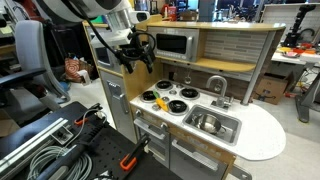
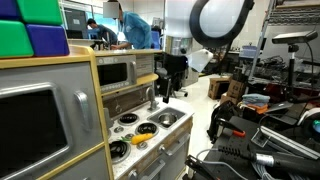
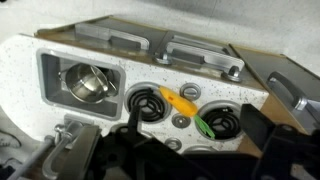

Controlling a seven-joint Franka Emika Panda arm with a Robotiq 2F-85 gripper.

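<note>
An orange object with a green end, like a toy carrot, lies on the white stovetop between the burners; it also shows as a small orange patch in exterior view 1. My gripper hangs well above the stove, pointing down. Its fingers are open and nothing shows between them. In the wrist view, the dark fingers reach in from the lower edge, spread to either side of the carrot. A shiny metal pot sits inside the sink.
Black coil burners surround the carrot. A faucet rises behind the sink, and a microwave stands at the back under a wooden shelf. Drawer fronts with handles line the counter's front.
</note>
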